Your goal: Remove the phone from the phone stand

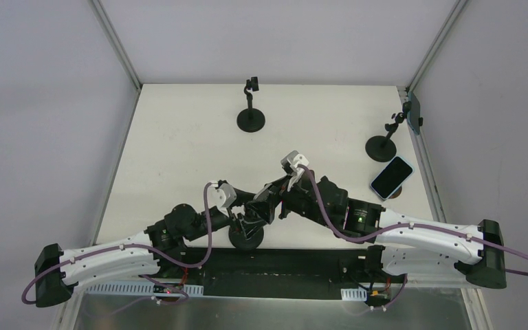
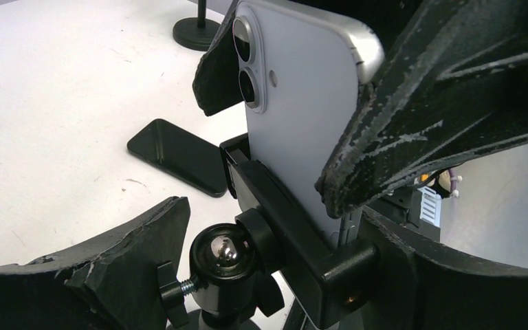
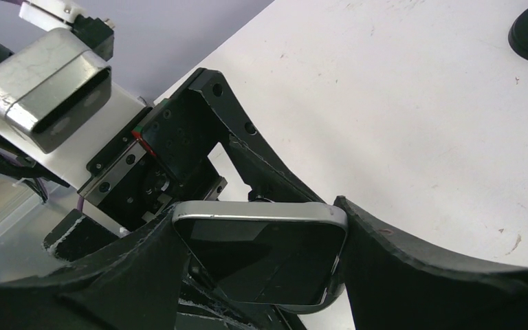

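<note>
A silver phone (image 2: 295,103) sits in the black clamp of a phone stand (image 2: 275,240), whose round base (image 1: 246,240) is at the front middle of the table. My right gripper is shut on the phone's upper part, seen end-on in the right wrist view. My left gripper is lower, open around the stand's ball joint and clamp; whether it touches them is hard to tell. In the top view both grippers overlap over the stand, hiding much of it.
Another stand (image 1: 251,121) stands at the back middle, a third (image 1: 380,148) at the right holds a device. A loose phone (image 1: 392,177) lies near the right edge. The left of the table (image 1: 185,137) is clear.
</note>
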